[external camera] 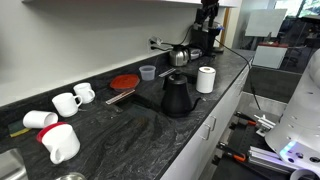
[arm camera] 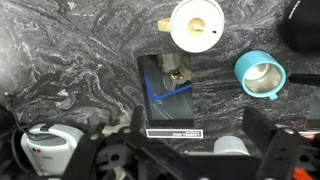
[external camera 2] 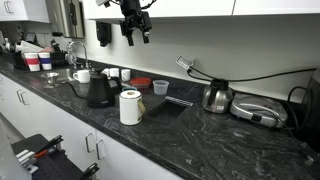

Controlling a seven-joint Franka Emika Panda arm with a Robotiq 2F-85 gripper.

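High above the counter, my gripper is open, its dark fingers spread at the bottom of the wrist view with no object held between them. It shows as a dark shape near the top of the exterior views, gripper (external camera: 208, 15) and gripper (external camera 2: 136, 28). Below it, in the wrist view, lie a white roll (arm camera: 196, 25), a light-blue container (arm camera: 261, 74) and a dark rectangular recess (arm camera: 168, 92) with something blue inside. The black gooseneck kettle (external camera: 177, 97) stands upright beside the white roll (external camera: 205, 79).
A steel kettle (external camera 2: 217, 96) and a toaster (external camera 2: 257, 110) stand along the back wall. White mugs (external camera: 66, 104) and a red-and-white cup (external camera: 61, 143) occupy the other end, with a red plate (external camera: 125, 82) between. Bare counter (external camera 2: 205, 138) shows at the front. An upper cabinet (external camera 2: 220, 8) hangs overhead.
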